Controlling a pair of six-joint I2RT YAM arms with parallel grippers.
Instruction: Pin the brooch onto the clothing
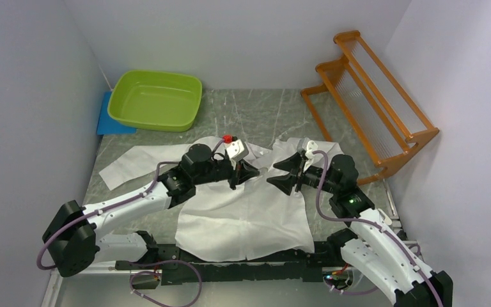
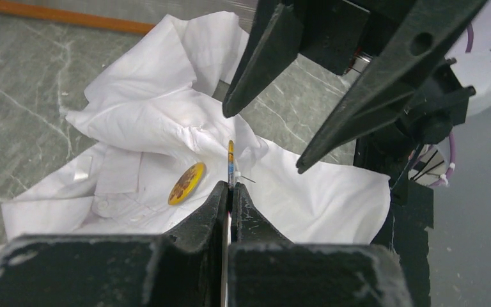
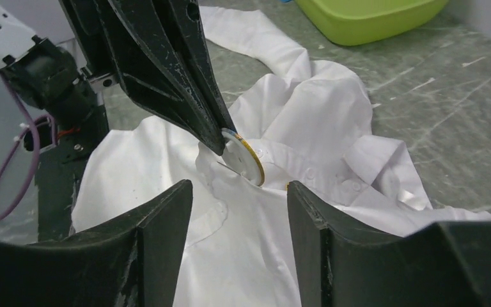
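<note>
A thin round brooch (image 3: 250, 157) is held by its edge in my left gripper (image 1: 257, 173), shut on it. Its back faces the right wrist camera, and the pin (image 3: 228, 168) sticks out from it. Edge-on in the left wrist view, the brooch (image 2: 231, 162) shows a yellow and blue rim. My right gripper (image 1: 272, 173) stands open just to the right, its fingers spread with nothing between them. The white shirt (image 1: 246, 220) lies below both grippers; its collar area (image 2: 160, 121) is bunched up. A second, yellow round badge (image 2: 187, 184) rests on the shirt.
A green basin (image 1: 155, 125) stands at the back left on a blue sheet (image 1: 105, 121). The wooden rack (image 1: 383, 102) leans at the right. Grey marbled table (image 1: 256, 105) is clear behind the shirt.
</note>
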